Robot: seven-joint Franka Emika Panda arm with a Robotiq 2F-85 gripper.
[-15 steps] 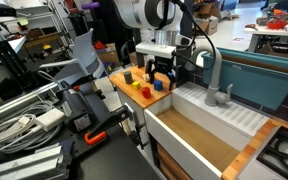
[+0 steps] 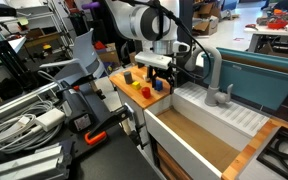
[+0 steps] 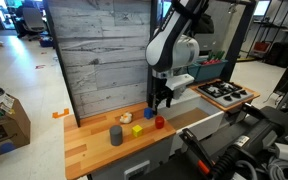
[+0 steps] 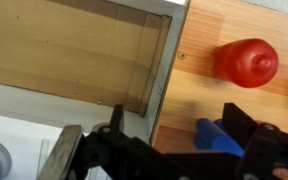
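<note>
My gripper stands open in the wrist view, its two dark fingers wide apart and nothing between them. A blue cup (image 4: 216, 137) lies partly hidden behind the right finger. In the second exterior view the blue cup (image 3: 148, 112) rests on the wooden counter, with my gripper (image 3: 162, 103) just above and to its right. From the first exterior view, the gripper (image 2: 165, 76) hangs close over the blue cup (image 2: 159, 86). Whether they touch cannot be told. A red cup (image 4: 246, 63) sits on the wood near the basin's rim.
A white basin with a brown floor (image 2: 194, 135) adjoins the counter, empty in view. Beyond it rises a grey faucet (image 2: 216, 80). A yellow block (image 3: 137, 129), a dark grey cup (image 3: 116, 136) and a stove (image 2: 282, 150) also stand around. The counter's left end (image 3: 84, 152) is bare.
My arm has come down and slightly left in the first exterior view, bringing the gripper lower near the blue cup. The cups and block look unmoved.
</note>
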